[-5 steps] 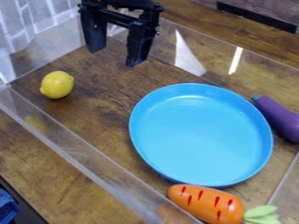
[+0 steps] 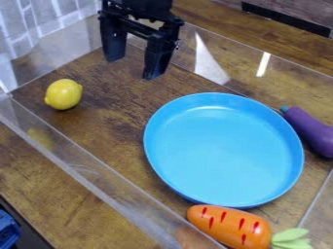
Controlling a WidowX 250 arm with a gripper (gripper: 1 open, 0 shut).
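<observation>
My black gripper [image 2: 134,53] hangs at the top centre of the camera view, above the wooden surface, open with nothing between its fingers. A yellow lemon-like toy [image 2: 64,94] sits to its lower left. A large blue plate [image 2: 223,148] fills the centre right. A purple eggplant toy [image 2: 309,131] lies right of the plate, and an orange carrot toy [image 2: 228,226] with a pale green top lies below it.
Clear plastic walls [image 2: 117,183] edge the work area. A blue object [image 2: 11,233] is cut off at the bottom left corner. The wood between lemon and plate is bare.
My gripper has shifted slightly, now sitting further right than about a second ago. The toys and plate have not moved.
</observation>
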